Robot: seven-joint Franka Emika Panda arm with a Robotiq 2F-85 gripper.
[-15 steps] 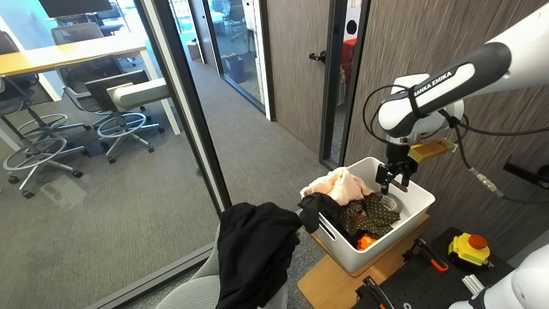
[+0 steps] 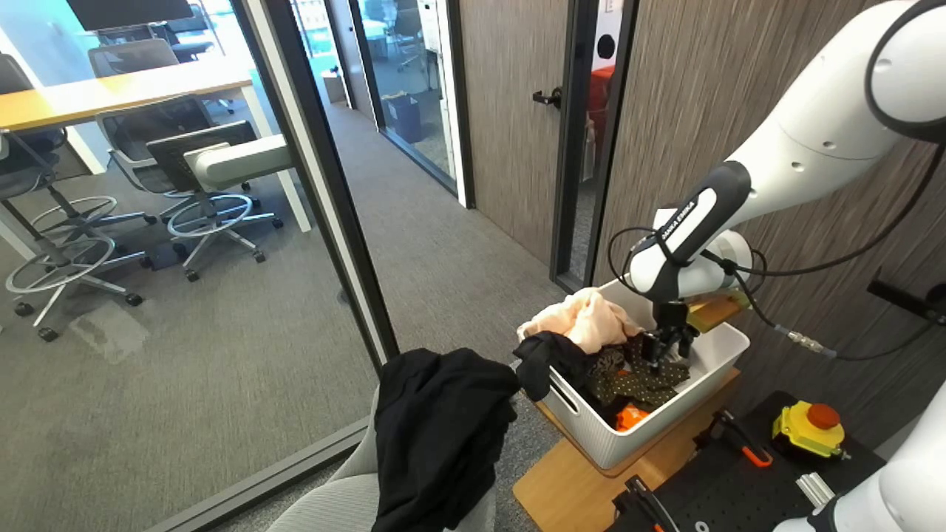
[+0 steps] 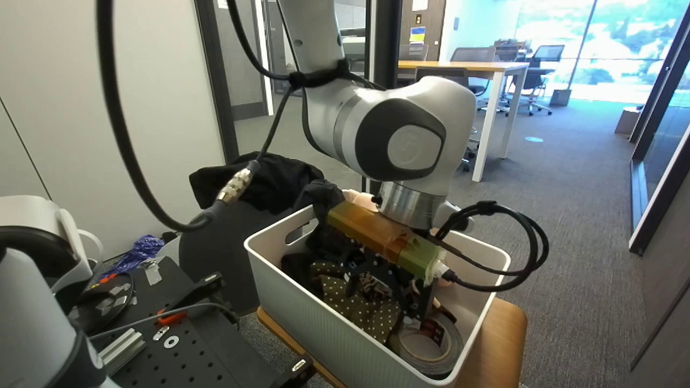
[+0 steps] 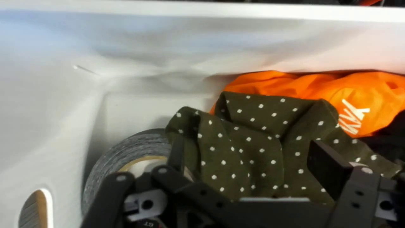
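My gripper is open inside the white basket, its two fingers apart over a dark olive cloth with white dots. Nothing is visibly pinched between them. In the wrist view a roll of grey tape lies at the basket's end, partly hidden by the left finger. Beside the dotted cloth, along the basket wall, is an orange cloth with white lettering. A peach cloth and a black cloth fill the basket's other end.
A black garment hangs over a chair next to the basket. The basket rests on a wooden stool. A black perforated board with a yellow and red emergency button stands close by. Basket walls surround the gripper.
My arm has come down and to the left in exterior view 1, bringing the gripper from above the basket down to the dotted cloth. The cloths look unmoved.
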